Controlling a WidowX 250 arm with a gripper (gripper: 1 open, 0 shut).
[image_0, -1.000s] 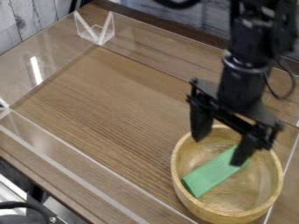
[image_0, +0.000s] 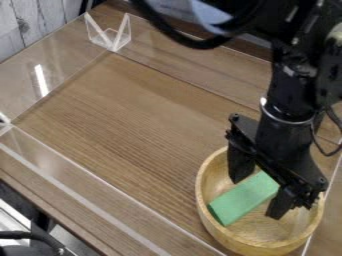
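A black gripper (image_0: 261, 175) hangs at the right, over and partly inside a round tan bowl (image_0: 218, 226). Its black fingers are apart, open, around the upper part of a green rectangular block (image_0: 238, 204) that lies slanted in the bowl. The arm hides the back of the bowl and part of the block's upper end.
The wooden table (image_0: 120, 130) is bare to the left and centre. A small clear plastic V-shaped piece (image_0: 110, 35) stands at the back left. The table's edge runs along the lower left.
The gripper has come down and toward the viewer into the bowl, its fingers now nearer the green block. The block looks unmoved.
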